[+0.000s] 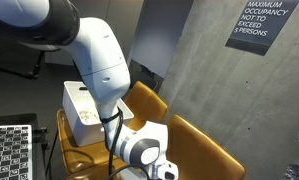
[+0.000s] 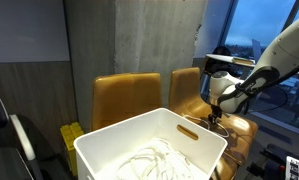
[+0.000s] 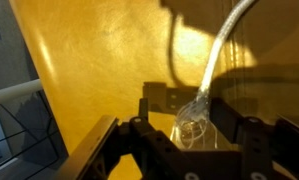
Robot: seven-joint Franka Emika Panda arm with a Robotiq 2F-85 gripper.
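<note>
A thin white cord [image 3: 217,58] crosses the tan leather seat in the wrist view. Its near end spreads into a pale, mesh-like loop [image 3: 192,128] between the fingers of my gripper. The fingers stand apart; the right finger [image 3: 225,114] is close beside the cord, and a gap shows on its left side. Whether the right finger touches the cord cannot be told. In the second exterior view, the white arm [image 2: 227,92] reaches down to the seat at the right, its fingertips too small to make out.
A white box [image 2: 114,158] holding coiled white rope [image 2: 161,160] stands left of the arm in the second exterior view. Tan chair backs [image 1: 204,150] rise beside the arm, against a concrete wall. A checkered board [image 1: 9,152] lies at the left.
</note>
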